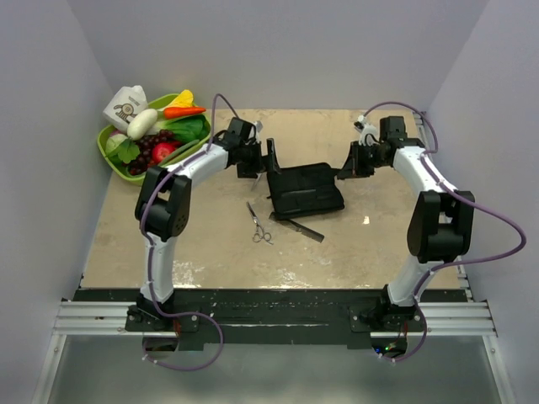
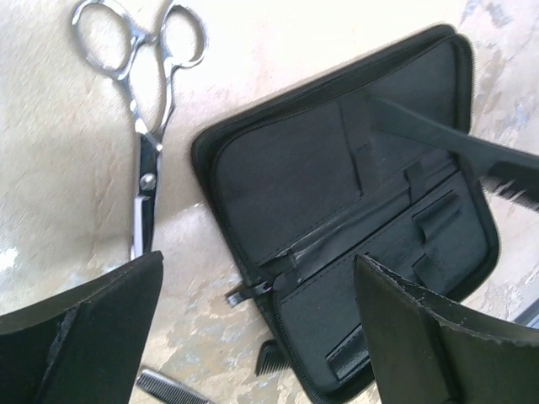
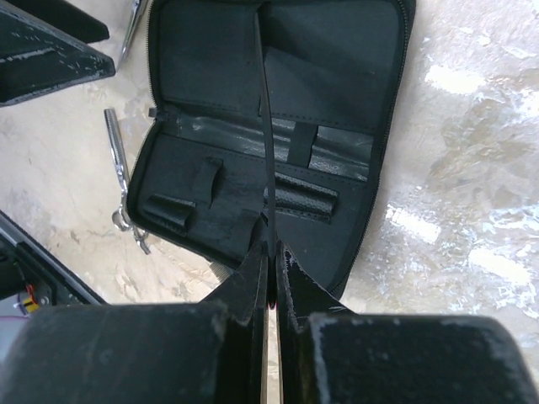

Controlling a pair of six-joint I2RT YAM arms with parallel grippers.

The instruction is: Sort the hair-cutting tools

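A black case (image 1: 305, 202) lies unfolded mid-table. My right gripper is shut on a thin black comb, seen edge-on in the right wrist view. The comb's far end meets the flap by its upright strap (image 2: 360, 156); whether it is tucked in cannot be told. My left gripper hangs open, nothing between its fingers, above the case's left side. Silver scissors (image 2: 147, 151) rest beside the flap, left of the case. Nearer the front lie more scissors (image 1: 259, 229) and a dark comb (image 1: 307, 231), partly beneath the case.
At the back left stands a green basket (image 1: 103, 145) of vegetables and fruit, with a white pouch (image 1: 125, 107) at its rim. The table's front and right side (image 1: 379, 252) are clear. Both arms flank the case closely.
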